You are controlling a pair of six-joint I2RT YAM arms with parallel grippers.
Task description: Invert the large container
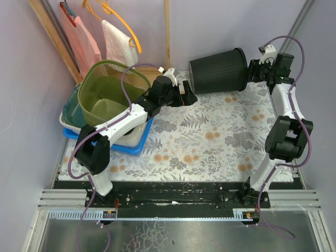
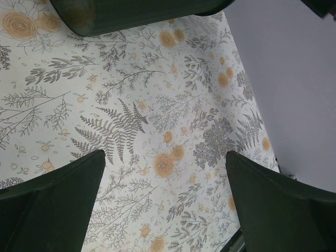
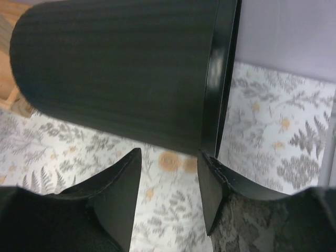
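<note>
The large dark ribbed container [image 1: 218, 72] lies on its side at the back of the floral-patterned surface, seen also across the right wrist view [image 3: 115, 68] and at the top edge of the left wrist view [image 2: 131, 13]. Its rimmed end faces right. My right gripper [image 1: 257, 72] is open beside that rimmed end; in the right wrist view its fingertips [image 3: 135, 160] show below the container. My left gripper [image 1: 186, 93] is open at the container's left end, a little toward the front, over bare surface.
Stacked baskets [image 1: 105, 100] in a blue tray [image 1: 131, 148] fill the left side. Hangers with cloths [image 1: 84, 47] hang at the back left. The middle and front of the surface [image 1: 210, 152] are clear. Walls bound the back and right.
</note>
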